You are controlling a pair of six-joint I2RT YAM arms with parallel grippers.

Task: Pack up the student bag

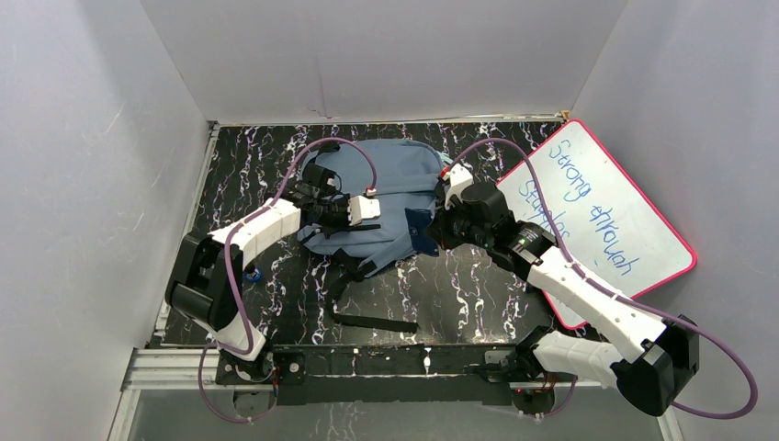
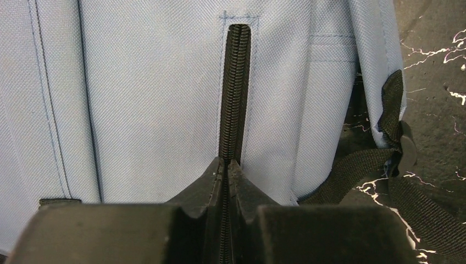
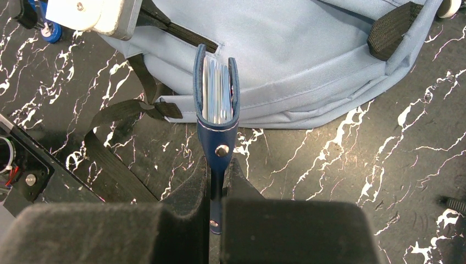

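Note:
The light blue-grey bag [image 1: 395, 165] lies flat on the dark marbled table, its black zipper [image 2: 235, 88] running lengthwise down a panel in the left wrist view. My left gripper is shut right over that zipper, and nothing clearly shows between its fingertips. From the frames I cannot tell whether it touches the zipper tape. My right gripper is shut on a narrow navy snap-button case [image 3: 217, 135], whose open top shows a stack of pale sheets or cards. That case is held above the bag's lower right edge in the top view.
A whiteboard [image 1: 597, 211] with a red rim and blue handwriting leans at the right. Black straps [image 1: 372, 322] trail from the bag toward the table's front edge. Something small and blue [image 1: 253, 274] sits by the left arm. Bare table [image 1: 468, 294] lies front right.

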